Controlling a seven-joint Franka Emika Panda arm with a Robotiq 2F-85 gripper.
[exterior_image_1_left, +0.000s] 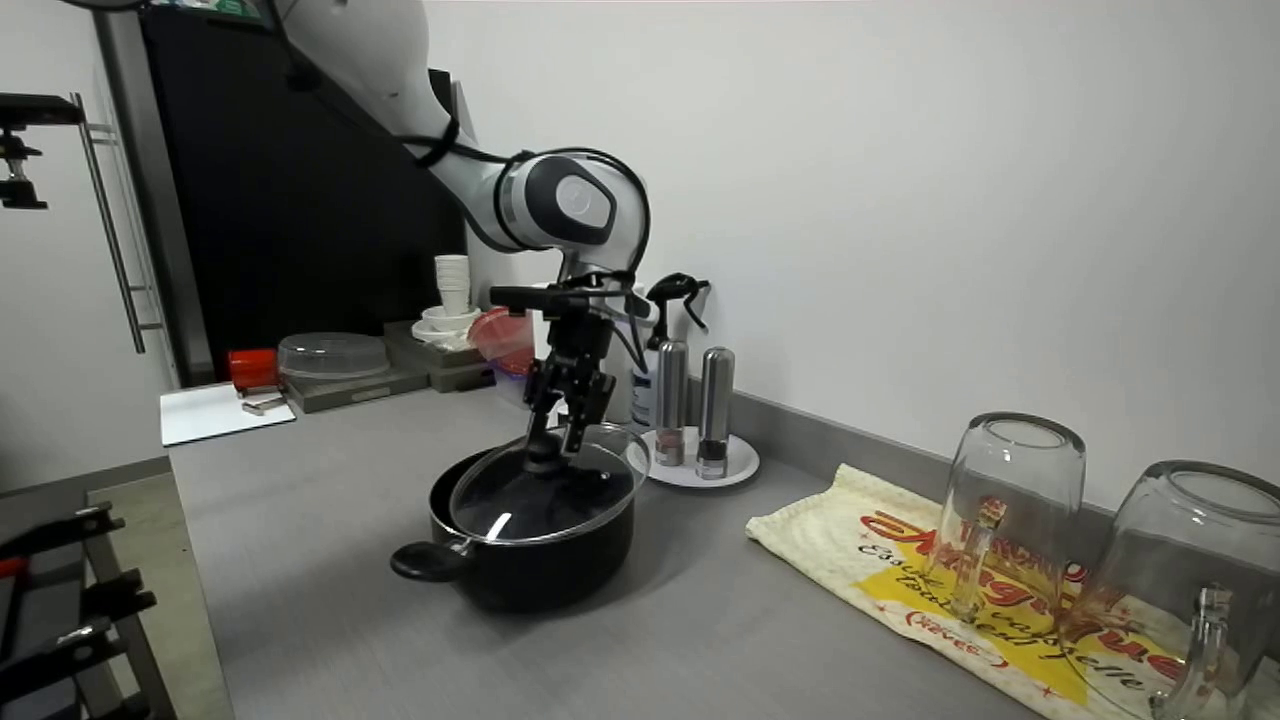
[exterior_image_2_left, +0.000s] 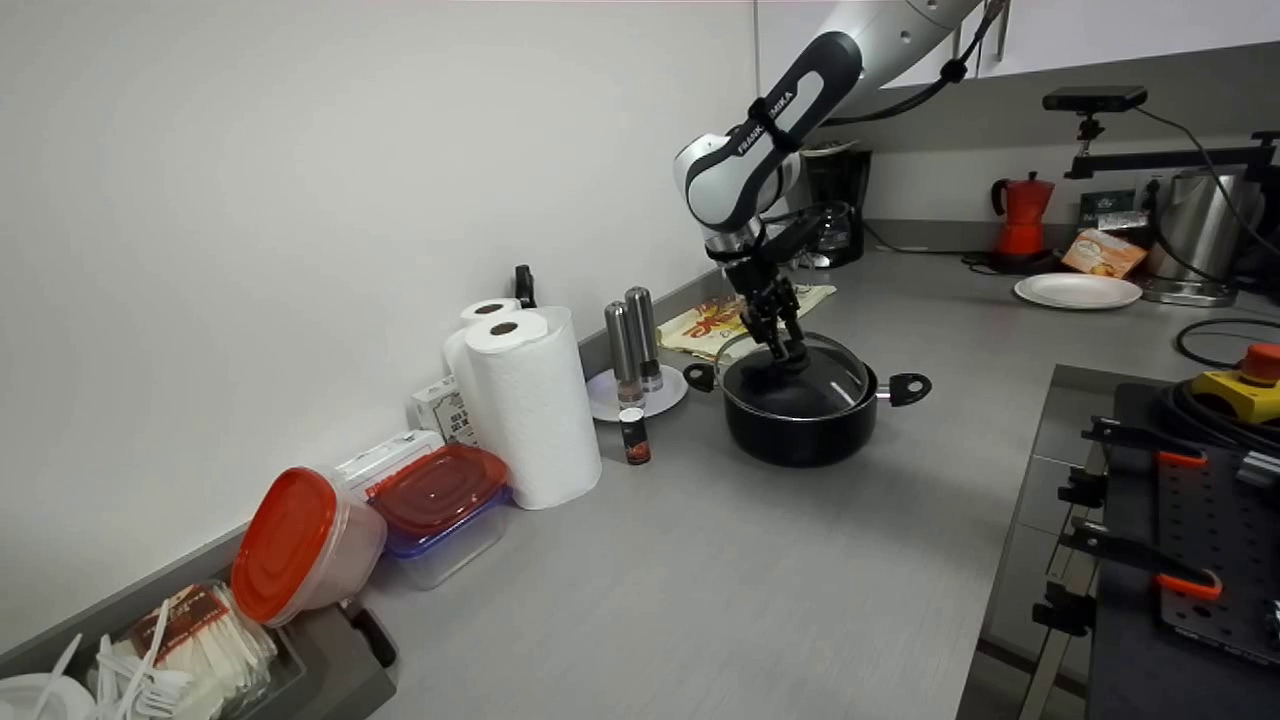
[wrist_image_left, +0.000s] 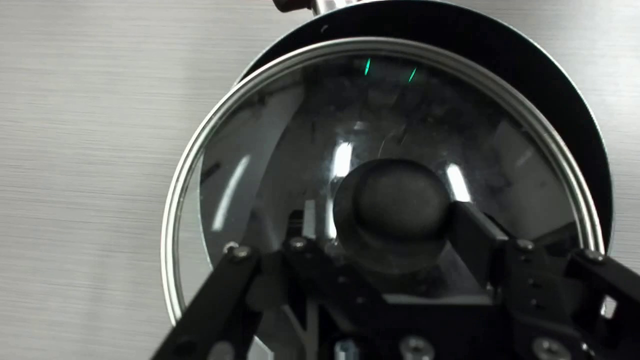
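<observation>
The glass lid (exterior_image_1_left: 546, 494) with its metal rim lies tilted and off-centre on the black pot (exterior_image_1_left: 546, 576). An open crescent of the pot (wrist_image_left: 510, 36) shows along the upper right in the wrist view, and the lid's rim overhangs on the opposite side. My gripper is partly open around the lid's round black knob (wrist_image_left: 402, 201). A gap shows between the left finger and the knob, while the right finger (wrist_image_left: 474, 231) is close against it; whether they touch is hard to tell.
Behind the pot, two metal grinders (exterior_image_1_left: 692, 408) stand on a white plate (exterior_image_1_left: 738, 462). A paper towel roll (exterior_image_2_left: 534, 414) and plastic containers (exterior_image_2_left: 444, 504) line the wall. Two glass mugs (exterior_image_1_left: 1014, 516) rest upside down on a cloth (exterior_image_1_left: 864, 558). The front counter (exterior_image_2_left: 720, 600) is clear.
</observation>
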